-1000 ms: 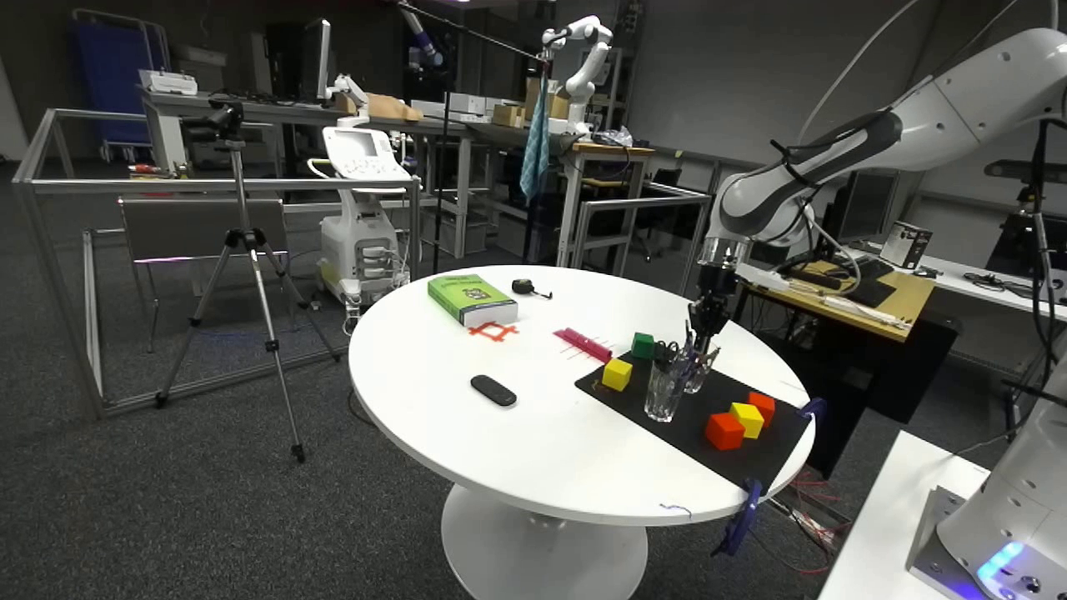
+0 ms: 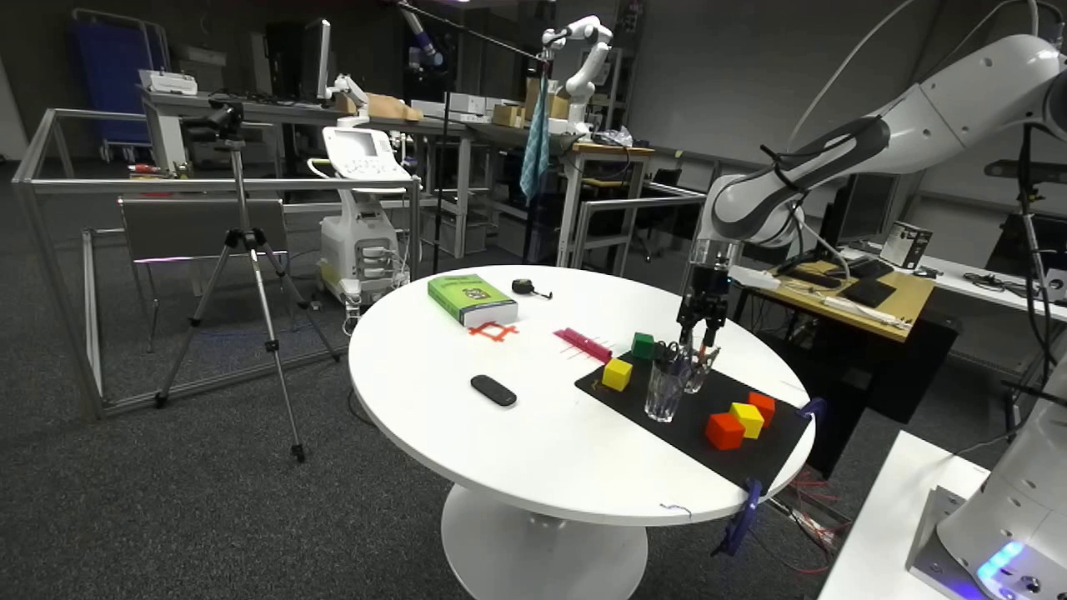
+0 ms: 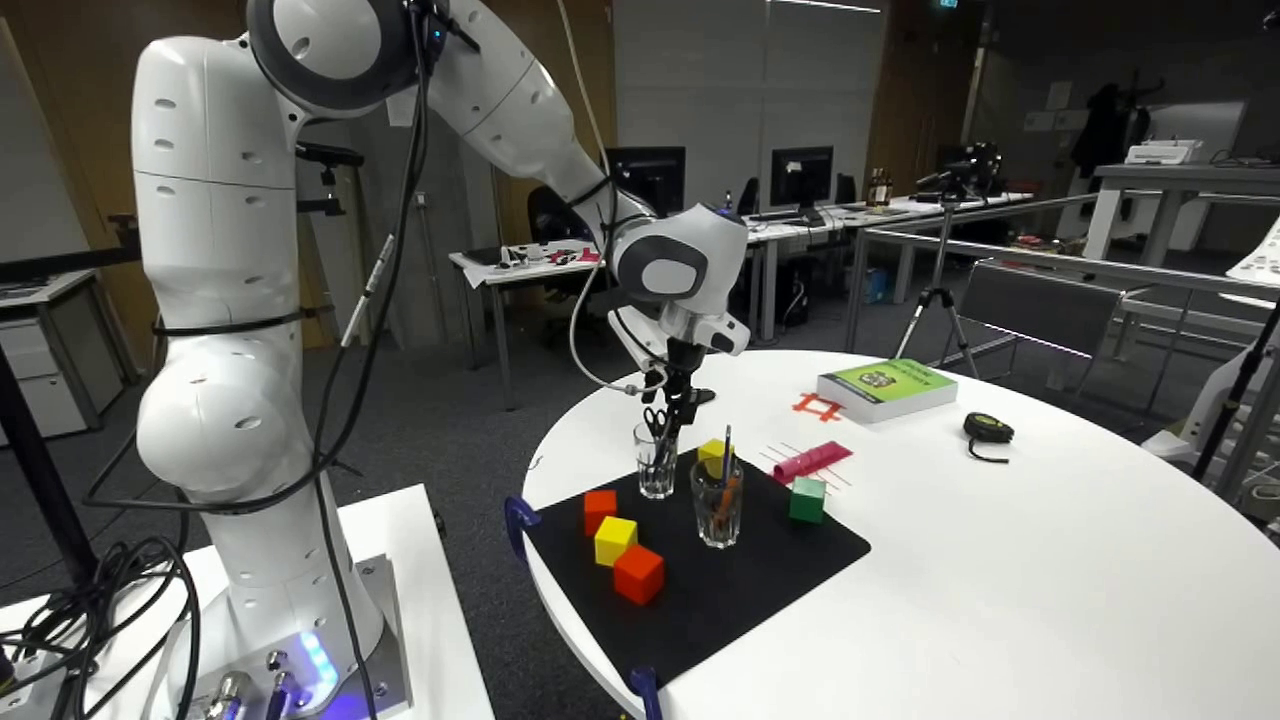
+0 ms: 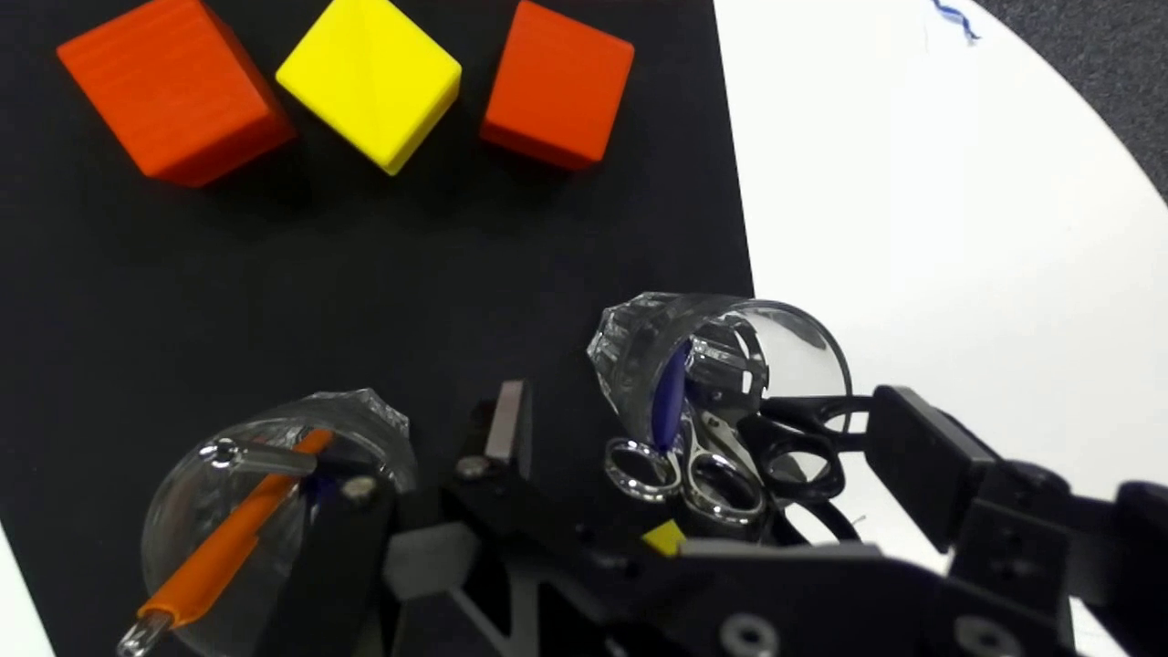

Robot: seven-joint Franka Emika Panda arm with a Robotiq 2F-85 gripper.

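My gripper stands open over the black mat, with its fingers (image 4: 506, 422) spread near the top of a clear glass (image 4: 619, 361). That glass leans away in the wrist view and contains scissors with metal loops (image 4: 723, 482), black-handled scissors (image 4: 805, 454) and a purple item (image 4: 670, 400). Contact between the fingers and any of these cannot be made out. A second glass (image 3: 717, 510), with an orange pen (image 4: 224, 547) and other slim items, stands beside the first. In exterior view 2, the gripper (image 3: 674, 414) is right at the scissors' glass (image 3: 655, 468).
Red and yellow cubes (image 4: 372, 77) sit in a row on the black mat (image 3: 768, 588). A green cube (image 3: 807, 499) and another yellow cube (image 2: 617, 375) lie near the glasses. A green book (image 2: 470, 298), tape measure (image 2: 530, 288) and black oblong object (image 2: 493, 390) rest farther off; the table's left side is mostly free.
The gripper's fingers stood close together a second ago and are now apart. The wrist has shifted slightly left in exterior view 1. Glasses and cubes have stayed in place.
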